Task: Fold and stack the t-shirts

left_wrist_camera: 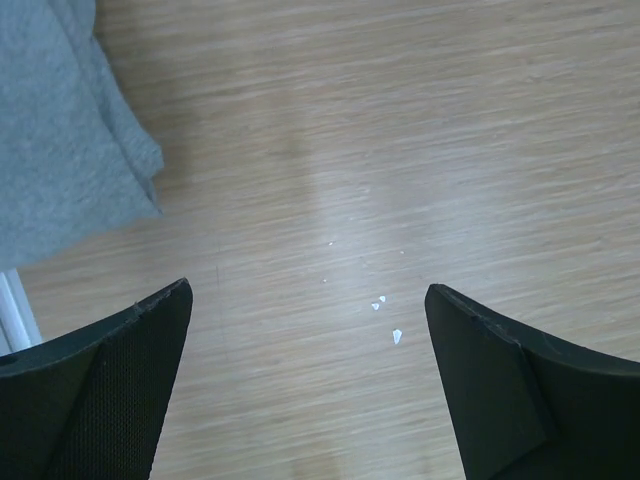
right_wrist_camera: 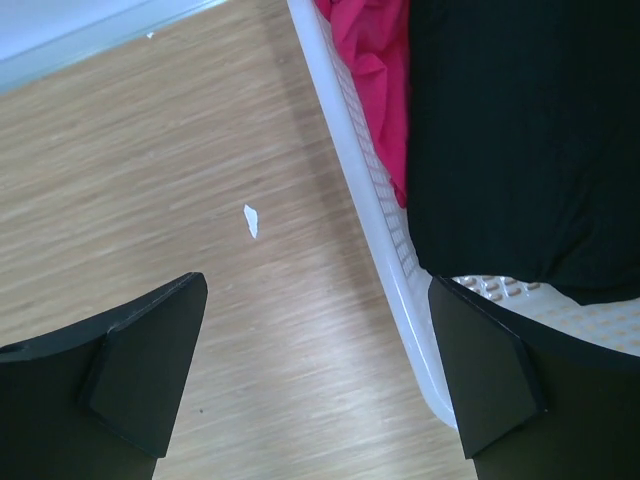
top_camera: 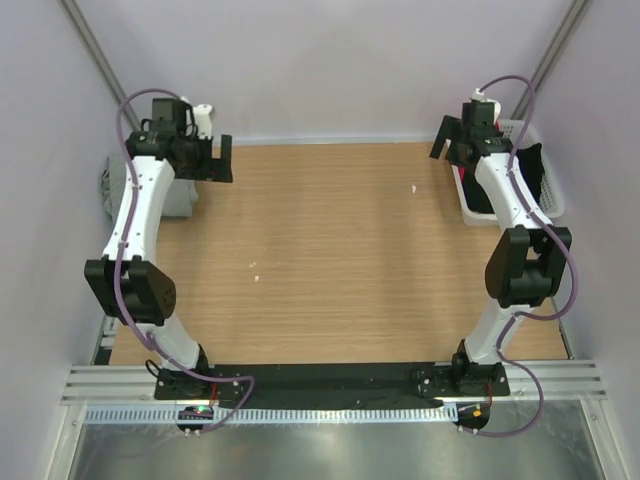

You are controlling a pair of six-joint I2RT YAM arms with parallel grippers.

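Observation:
A folded grey-blue shirt (top_camera: 176,200) (left_wrist_camera: 70,150) lies at the table's far left, partly hidden under my left arm in the top view. My left gripper (top_camera: 218,157) is open above bare wood to the right of it. At the far right, a white basket (top_camera: 474,216) (right_wrist_camera: 385,265) holds a black cloth (top_camera: 528,175) (right_wrist_camera: 525,140) and a red cloth (right_wrist_camera: 365,60). My right gripper (top_camera: 445,137) stands open over the basket's left edge, with nothing between its fingers.
The wooden table (top_camera: 315,250) is clear across the middle apart from small white flecks. White walls border it at the back and sides.

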